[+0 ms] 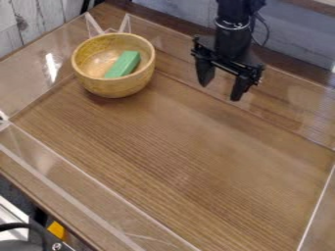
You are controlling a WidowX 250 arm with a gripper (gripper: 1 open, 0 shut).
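Observation:
A round wooden bowl (pixel 94 69) sits at the upper left of the table, with a green block (pixel 121 64) lying inside it. My black gripper (pixel 222 78) hangs at the top centre right, low over the table to the right of the bowl and apart from it. Its fingers are spread open, with nothing seen between them.
The wooden tabletop (pixel 164 167) is clear across the middle, front and right. A pale raised edge runs along the back and side. Dark parts with a small orange piece (pixel 55 230) show at the lower left corner.

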